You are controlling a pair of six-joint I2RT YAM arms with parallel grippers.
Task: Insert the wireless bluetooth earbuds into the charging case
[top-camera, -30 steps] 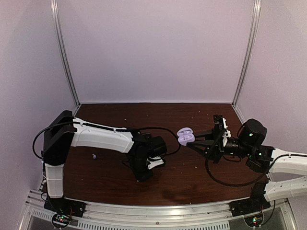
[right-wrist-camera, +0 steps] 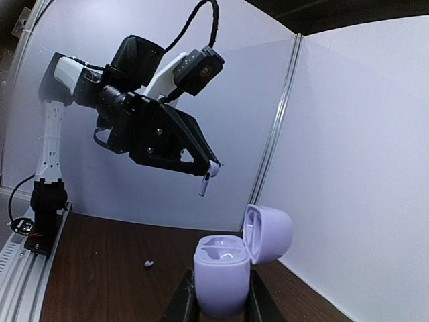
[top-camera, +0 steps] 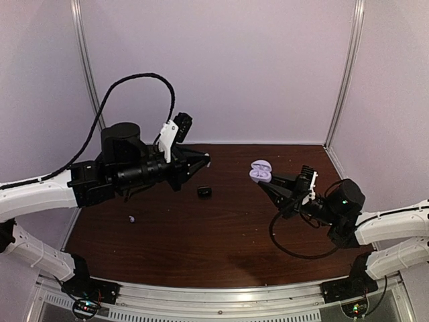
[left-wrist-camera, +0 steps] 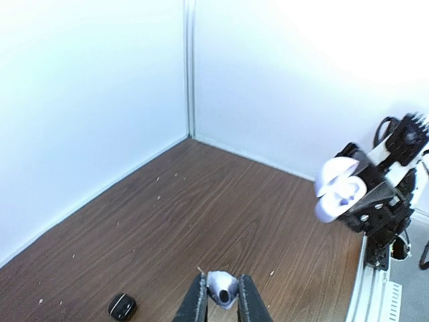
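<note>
High over the table, my left gripper [top-camera: 207, 159] is shut on a lilac earbud [left-wrist-camera: 218, 280]. That earbud's stem [right-wrist-camera: 204, 186] points down from the fingertips in the right wrist view. My right gripper [top-camera: 262, 183] is shut on the lilac charging case [right-wrist-camera: 222, 272], whose lid [right-wrist-camera: 271, 233] stands open. The case's near compartments look empty, as far as the right wrist view shows. A clear gap separates the held earbud from the case [left-wrist-camera: 340, 191]. Another earbud [top-camera: 131, 219] lies on the left side of the table.
A small black block [top-camera: 204, 192] lies on the brown table [top-camera: 201, 241] between the arms. Pale walls close off the back and sides. Most of the tabletop is bare, and the air between the two grippers is free.
My left arm has risen from low over the table and swung up and back, its gripper now pointing right with the earbud showing. The right gripper and case have shifted only slightly.
</note>
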